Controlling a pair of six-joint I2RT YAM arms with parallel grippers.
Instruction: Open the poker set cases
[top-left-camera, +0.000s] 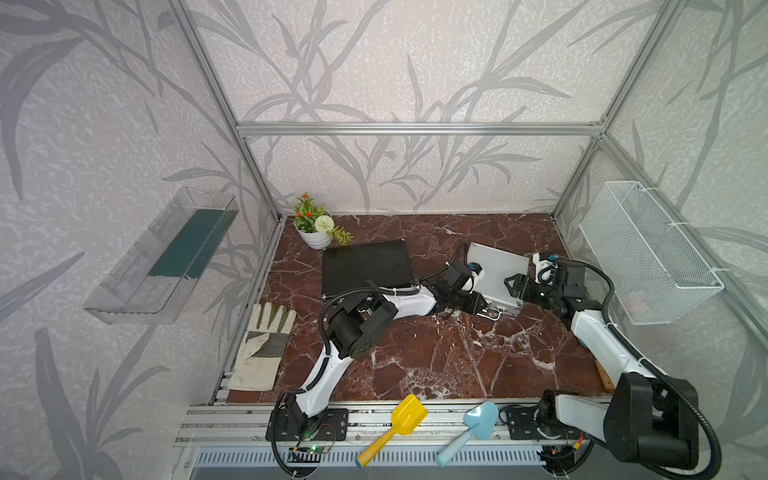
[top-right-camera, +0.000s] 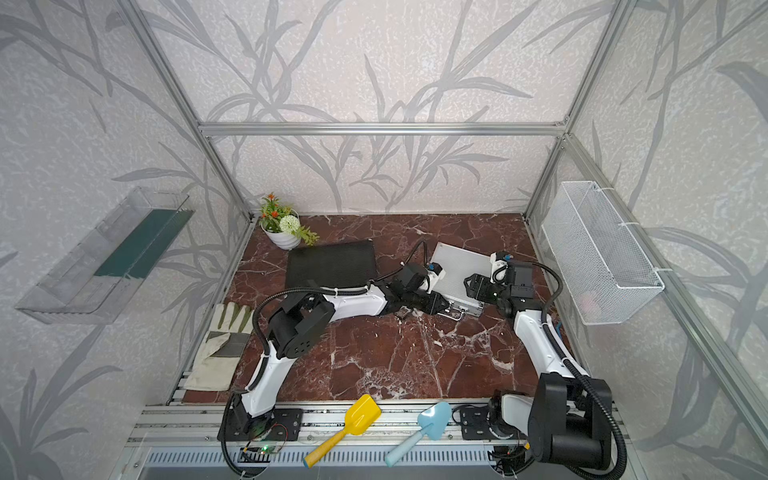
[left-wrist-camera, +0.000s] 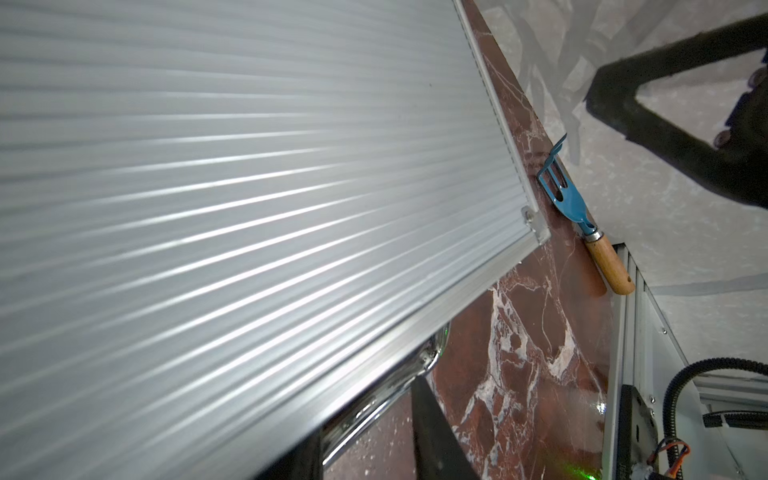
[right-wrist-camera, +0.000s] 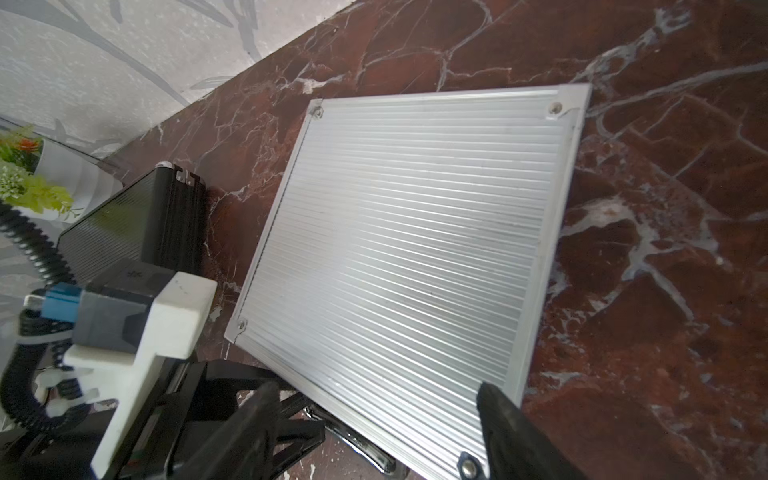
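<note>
A silver ribbed case (top-left-camera: 496, 268) lies on the marble table, its chrome handle (left-wrist-camera: 432, 344) along the front edge. My left gripper (top-left-camera: 478, 308) is at that front side by the handle, shut on it in the left wrist view, fingertips partly cut off. My right gripper hovers over the case's right front part, fingers apart, with nothing seen held between them. A dark case (top-left-camera: 364, 264) lies at the left behind my left arm.
A flower pot (top-left-camera: 318, 236) stands at the back left, gloves (top-left-camera: 256, 352) at the front left. A blue hand fork (left-wrist-camera: 569, 196) lies along the right edge. Wire baskets (top-right-camera: 600, 248) hang on both walls.
</note>
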